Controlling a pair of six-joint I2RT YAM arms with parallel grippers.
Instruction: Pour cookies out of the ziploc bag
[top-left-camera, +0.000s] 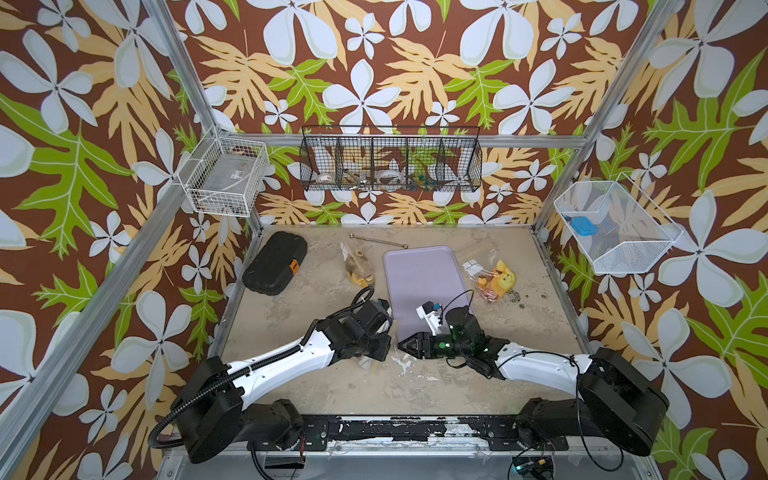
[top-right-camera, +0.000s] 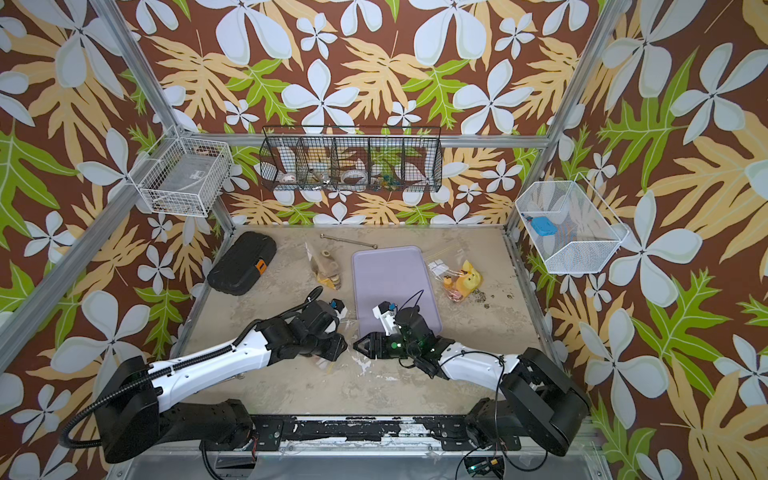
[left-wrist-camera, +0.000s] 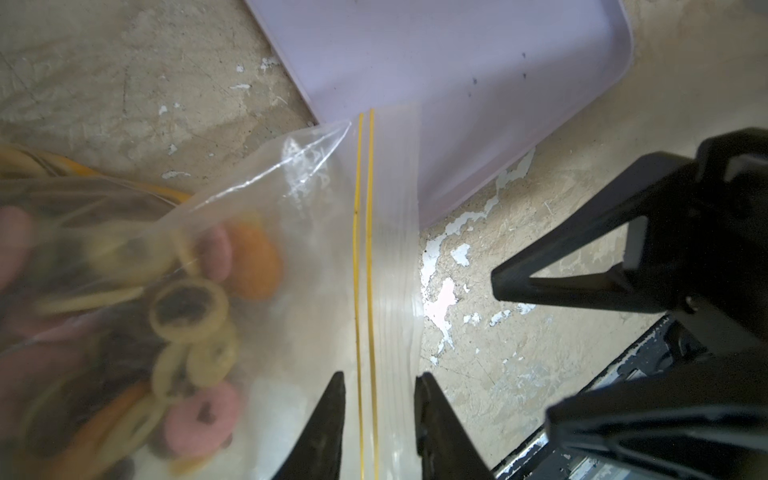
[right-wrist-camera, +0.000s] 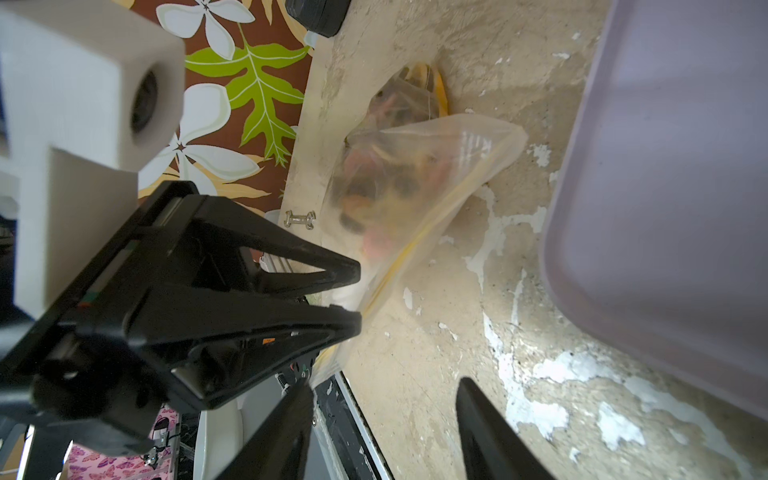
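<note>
A clear ziploc bag (left-wrist-camera: 264, 344) of ring-shaped and rounded pieces fills the left of the left wrist view, its yellow-lined zip edge (left-wrist-camera: 365, 264) facing right. My left gripper stands open, fingers on either side of that edge near the bottom. In the right wrist view, the bag (right-wrist-camera: 416, 184) slants up beside the left gripper's fingers (right-wrist-camera: 264, 320). My right gripper is open, with bare table showing between its fingers; it faces the bag's zip side, apart from it. A lavender tray (top-left-camera: 420, 268) lies behind the grippers.
Another bag (top-left-camera: 357, 268) lies left of the tray, and a bag with a yellow item (top-left-camera: 497, 280) lies right of it. A black case (top-left-camera: 274, 262) is at the back left. A metal rod (top-left-camera: 378, 241) lies behind. The front table is clear.
</note>
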